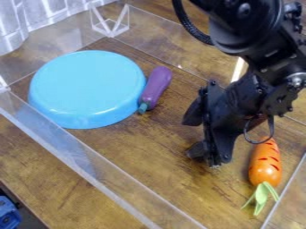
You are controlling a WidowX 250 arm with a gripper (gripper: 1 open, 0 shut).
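My black gripper (203, 134) hangs over the wooden board right of centre, its fingers pointing down and left, apparently apart; whether anything is between them is hard to see, but nothing shows there. An orange toy carrot (266, 166) with green top lies just to the right of the fingers. A purple toy eggplant (156, 88) lies left of the gripper, beside an upturned light-blue round dish (84, 89).
Clear plastic walls (96, 170) border the workspace. Bare board (162, 174) shows below the gripper and the dish. A blue object (5, 215) sits at the lower left, outside the wall.
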